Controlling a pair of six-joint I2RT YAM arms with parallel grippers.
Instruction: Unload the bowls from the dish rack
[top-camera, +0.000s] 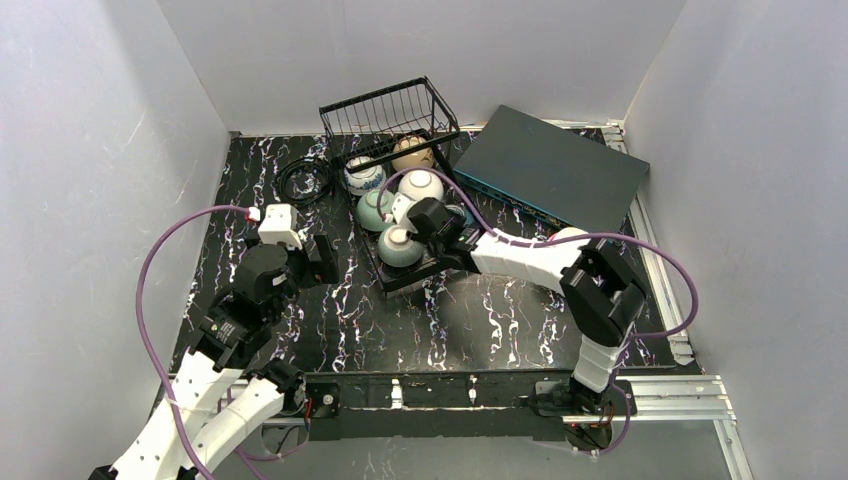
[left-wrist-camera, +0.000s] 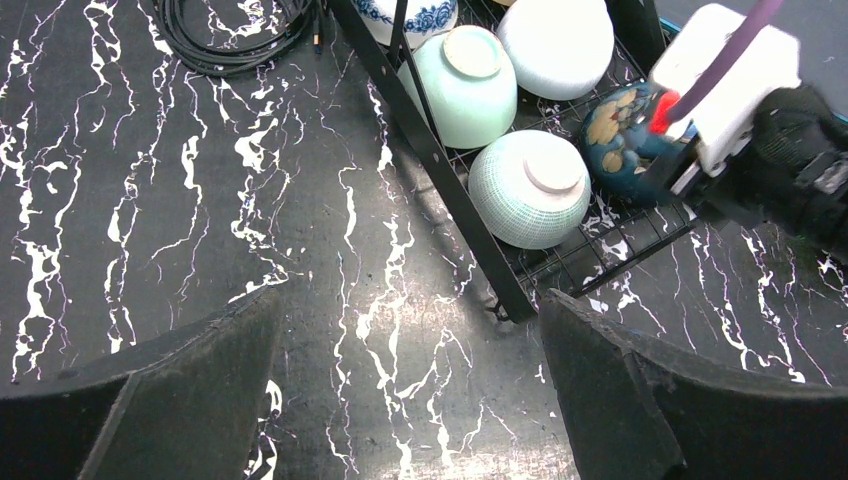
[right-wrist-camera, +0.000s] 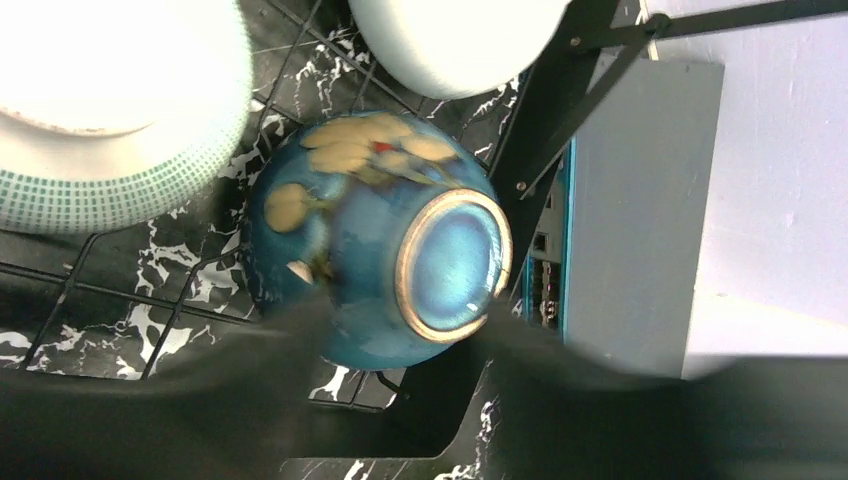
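Upside-down bowls fill the black dish rack (top-camera: 385, 285). A dark blue bowl with painted flowers (right-wrist-camera: 370, 235) leans on its side in the near right corner. My right gripper is over it, part open, its blurred fingers (right-wrist-camera: 250, 370) either side of the bowl's lower part; firm contact cannot be made out. Left of it sits a pale green textured bowl (left-wrist-camera: 530, 190), with a mint bowl (left-wrist-camera: 465, 90) and a white bowl (left-wrist-camera: 557, 45) behind. A blue-and-white bowl (top-camera: 364, 176) and a tan bowl (top-camera: 412, 153) stand farthest back. My left gripper is open and empty, left of the rack.
A dark flat box (top-camera: 560, 165) lies right of the rack. Partly hidden behind the right arm is a pale round item (top-camera: 568, 234). A black coiled cable (top-camera: 303, 181) rests at the back left. Marble counter is clear in front of the rack.
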